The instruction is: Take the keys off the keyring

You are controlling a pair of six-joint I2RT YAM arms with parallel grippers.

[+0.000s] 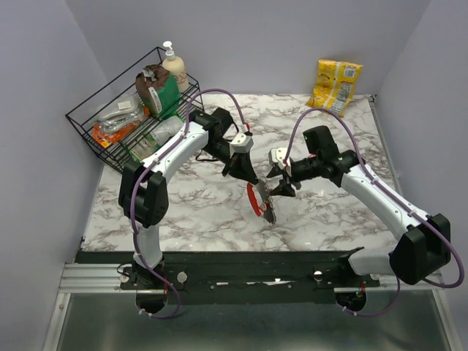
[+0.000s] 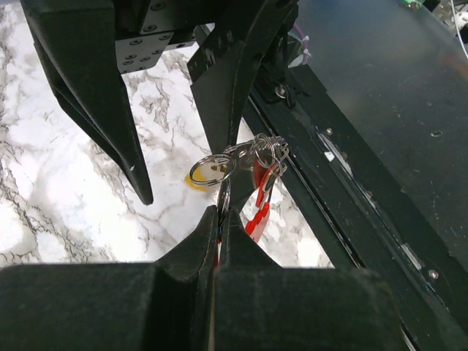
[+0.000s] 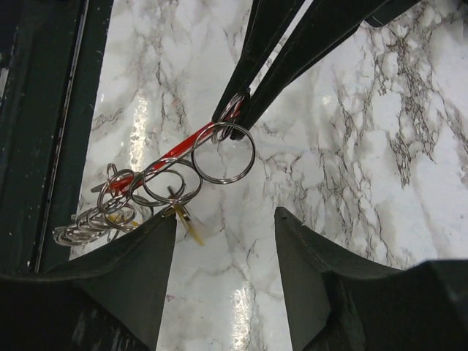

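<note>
My left gripper is shut on the top of the keyring, which hangs from its tips with steel rings, a red strip, bunched metal keys and a yellow piece. My right gripper is open just right of the bunch; in the right wrist view its fingers stand either side below the rings, the left finger reaching up to the hanging pieces, nothing clearly between them.
A wire rack with bags and a bottle stands at the back left. A yellow bag lies at the back right. The marble top around the grippers is clear.
</note>
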